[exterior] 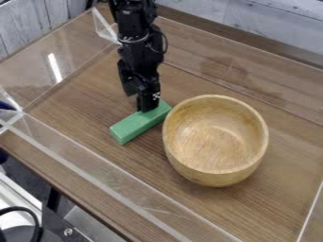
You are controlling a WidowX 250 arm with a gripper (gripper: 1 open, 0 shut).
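Note:
A green block (pixel 136 125) lies on the wooden table, slanting beside a wide wooden bowl (pixel 213 140). The black robot gripper (pixel 140 95) hangs from the top of the view just above and behind the block's far end, its fingers open, with nothing seen between them.
The bowl takes up the right middle of the table. Bare wood surrounds them on the left, the front and the back right. A black cable (pixel 18 210) shows at the lower left corner, with clear plastic edging along the left.

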